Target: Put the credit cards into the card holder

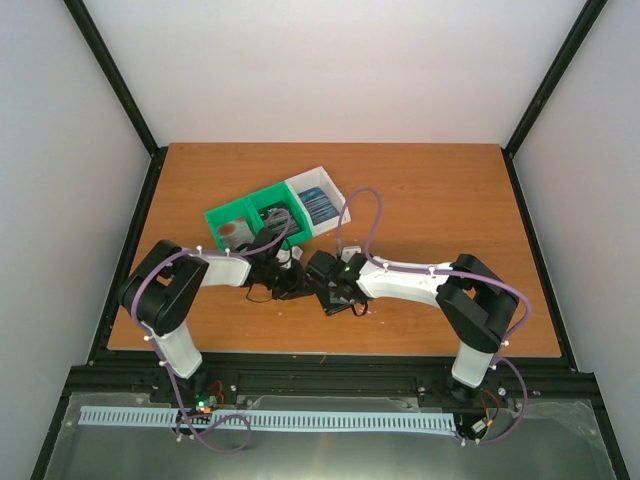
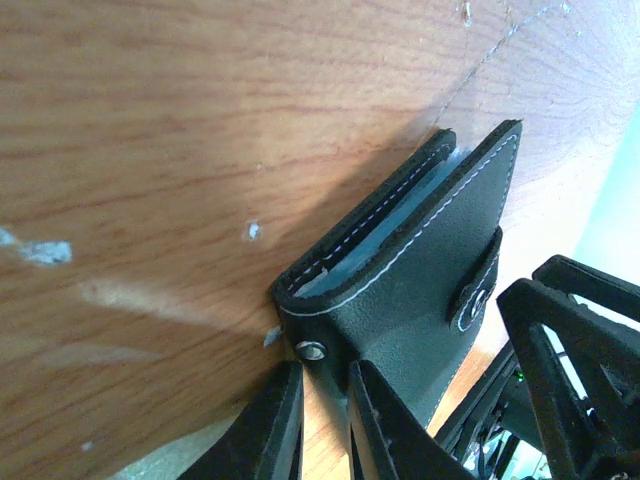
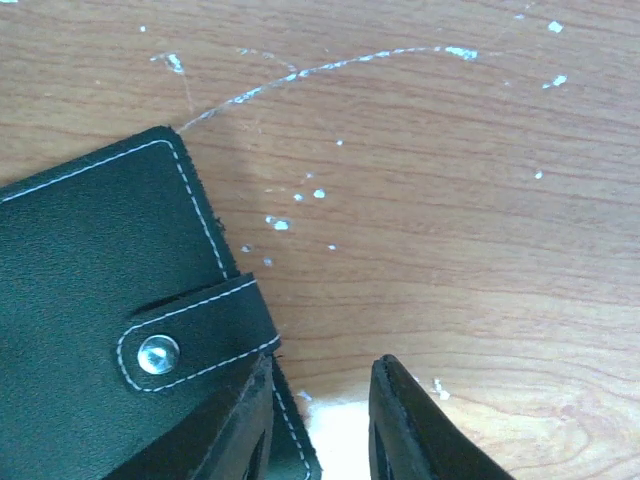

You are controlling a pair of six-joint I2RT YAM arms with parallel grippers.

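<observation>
The black stitched card holder (image 1: 337,307) lies on the table between the two arms, partly covered by them. In the left wrist view my left gripper is shut on the riveted lower edge of the card holder (image 2: 420,270), whose clear sleeves show between its covers. My right gripper is open beside the snap-strap side of the card holder (image 3: 90,300), its left finger overlapping that edge. Blue cards (image 1: 318,205) stand in the white box, dark cards (image 1: 285,218) in a green one; both lie behind the arms.
The white box (image 1: 343,212) and the green boxes (image 1: 213,218) stand in a row behind the left arm, the leftmost one holding a pale reddish item (image 1: 235,234). Open tabletop (image 1: 430,200) stretches to the right and back.
</observation>
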